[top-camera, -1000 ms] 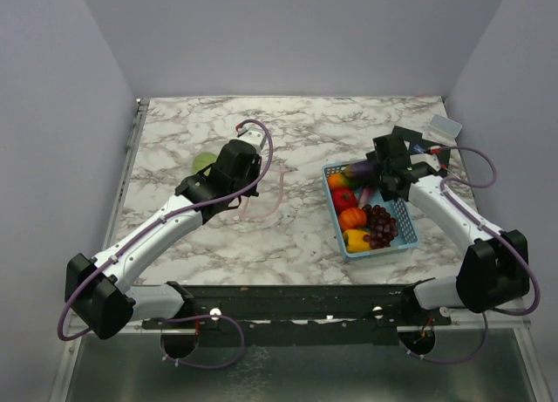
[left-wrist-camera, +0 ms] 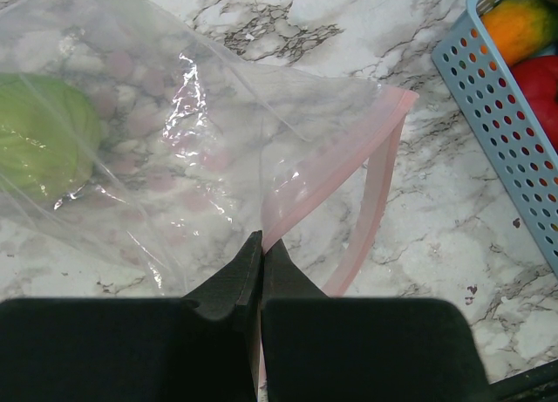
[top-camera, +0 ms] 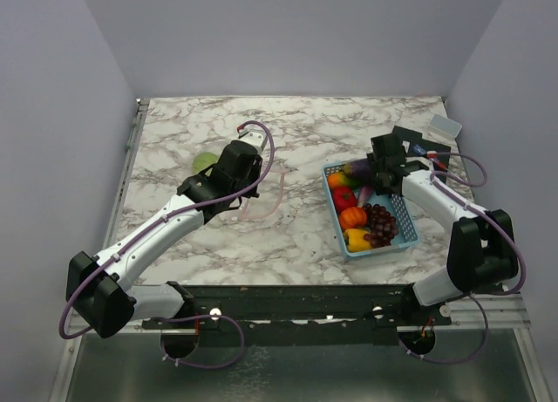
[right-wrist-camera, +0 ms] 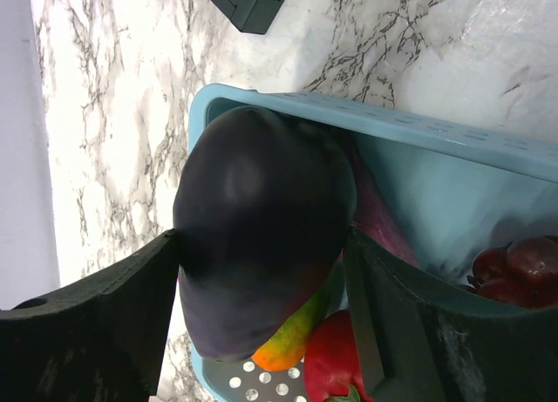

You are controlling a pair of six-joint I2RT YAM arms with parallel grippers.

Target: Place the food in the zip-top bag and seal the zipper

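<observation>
In the left wrist view a clear zip bag (left-wrist-camera: 196, 149) with a pink zipper edge (left-wrist-camera: 344, 177) lies on the table, its mouth partly spread. Inside it is a round green vegetable (left-wrist-camera: 48, 136). My left gripper is shut on the bag's rim. A large dark eggplant (right-wrist-camera: 257, 219) fills the middle of the right wrist view, still down at the end of the blue basket (right-wrist-camera: 418, 136). The right gripper has its fingers against both sides of the eggplant, shut on it. From above, that gripper hides part of the eggplant.
Also in the basket are a red tomato (top-camera: 343, 199), an orange pumpkin (top-camera: 353, 218), a yellow pepper (top-camera: 357, 240), dark grapes (top-camera: 380, 224) and a mango-like fruit (top-camera: 339, 180). Black objects (top-camera: 433, 147) and a clear container (top-camera: 445, 126) lie behind. Front centre is clear.
The right gripper has lowered over the eggplant. My left gripper stays on the bag; the bag has barely shifted.
</observation>
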